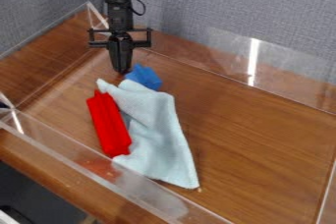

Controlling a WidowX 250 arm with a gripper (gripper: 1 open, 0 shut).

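My black gripper (121, 69) hangs from the top left over the wooden floor of the box, shut, with nothing visible between its fingers. Just right of its tips lies a small blue object (144, 76). A white cloth (155, 135) is spread below that, reaching toward the front centre. A long red block (108, 123) lies along the cloth's left side.
Bare wooden floor (243, 144) fills the right half and the area left of the gripper. Pale walls (250, 22) bound the back, and a clear edge runs across the front left.
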